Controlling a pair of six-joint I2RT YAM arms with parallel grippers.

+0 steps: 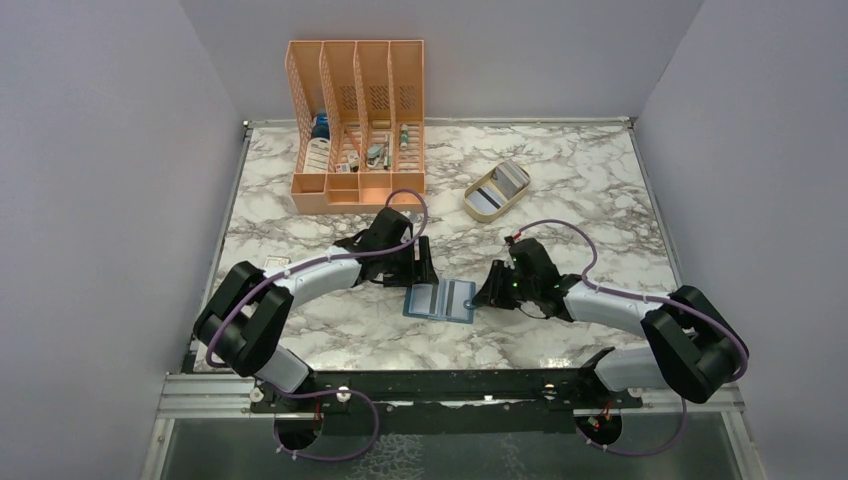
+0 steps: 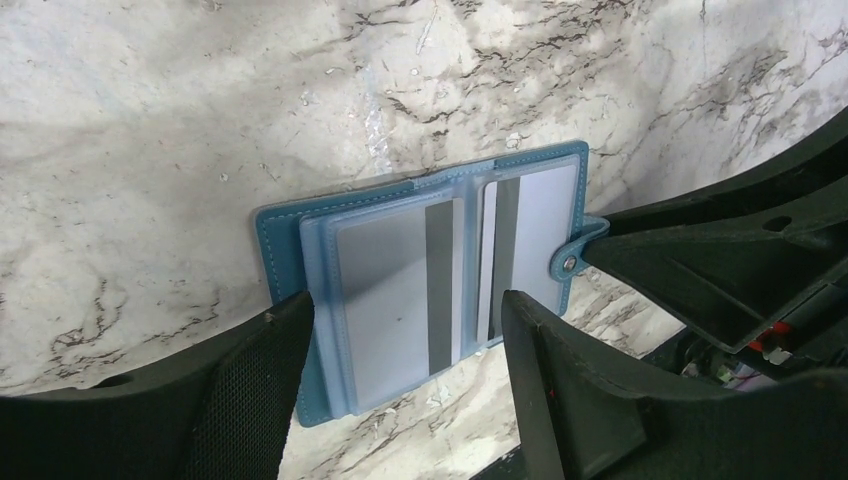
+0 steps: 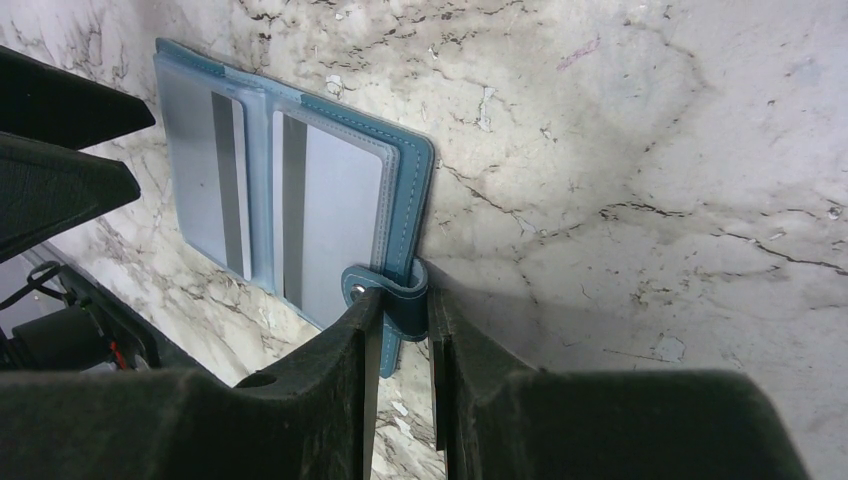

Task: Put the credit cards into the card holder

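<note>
The blue card holder (image 1: 438, 317) lies spread flat on the marble table. Its left pocket holds a white card (image 2: 385, 300) with a dark stripe, and a second striped card (image 2: 540, 225) sits in the right pocket. Both cards lie inside the clear sleeves. Over the left half, apart from the holder, my left gripper is open with nothing between its fingers. My right gripper is shut on the holder's snap strap (image 3: 408, 300) at the right edge.
Behind, an oval tan tray (image 1: 472, 208) holds more cards. An orange organizer (image 1: 358, 208) with several compartments stands at the back left. Bare marble lies in front of and to the right of the holder.
</note>
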